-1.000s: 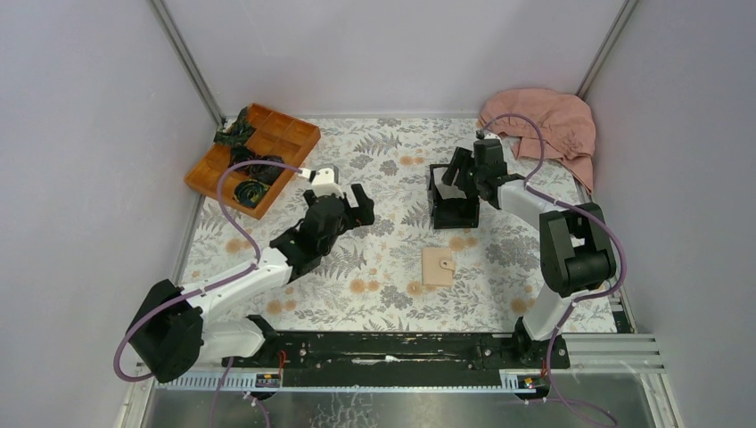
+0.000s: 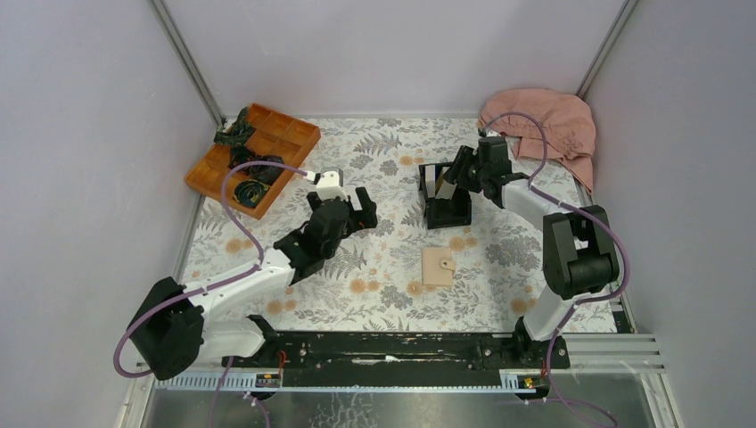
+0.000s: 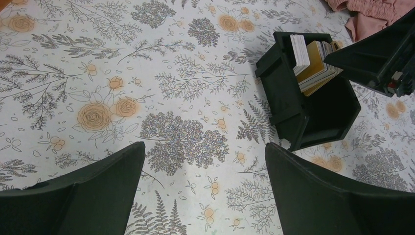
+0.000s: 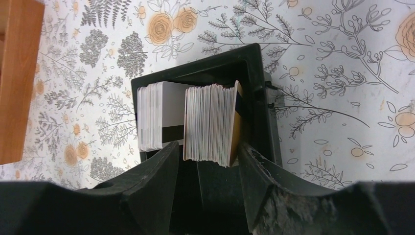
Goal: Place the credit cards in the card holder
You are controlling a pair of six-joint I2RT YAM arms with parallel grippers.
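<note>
Two stacks of cards stand in an open black box. In the right wrist view, one white stack (image 4: pixel 150 117) leans at the left, and a thicker card stack (image 4: pixel 208 122) with a gold card at its right side is beside it. My right gripper is part open, its fingertips on either side of the thicker stack's near end; a gap shows at the left finger. The beige card holder (image 2: pixel 434 267) with a snap tab lies flat in front of the box. My left gripper hangs open and empty, left of the box in the top view.
The black box (image 3: pixel 288 105) has empty room in its near part. At the back left is an orange divided tray (image 2: pixel 293 133) with dark bundles. A pink cloth (image 2: pixel 550 125) is heaped at the back right. The patterned table between tray and box is clear.
The black box has shifted slightly left, and the cards inside now show a split. My right gripper's fingers have drawn closer together. The left arm has shifted slightly right and toward the front.
</note>
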